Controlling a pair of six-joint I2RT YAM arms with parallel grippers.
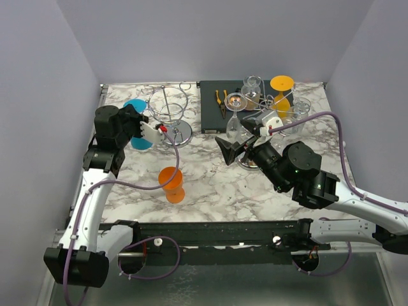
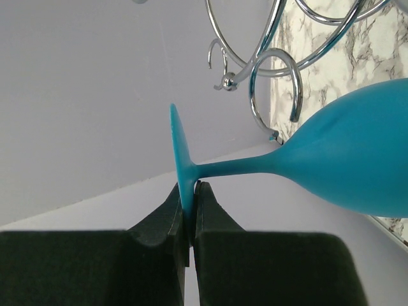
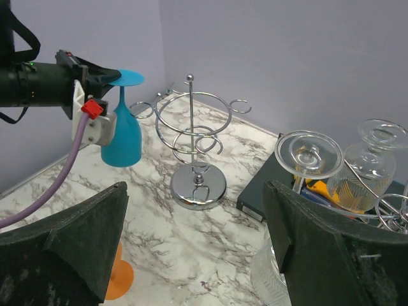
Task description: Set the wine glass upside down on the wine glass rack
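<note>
A turquoise wine glass hangs upside down in my left gripper, which is shut on its foot; in the right wrist view its bowl [image 3: 121, 143] points down, just left of the left chrome rack [image 3: 197, 185]. In the left wrist view the rack's curled hooks sit beside and behind the stem, apparently apart from it. My right gripper [image 1: 239, 143] stands open over the right side of the table, by the right rack with its hanging glasses.
An orange glass [image 1: 171, 185] stands on the front left of the marble table. A dark mat [image 1: 210, 118] with pliers lies at the back centre. The right rack holds several clear glasses and a yellow one [image 1: 281, 86]. Bare marble lies at the front middle.
</note>
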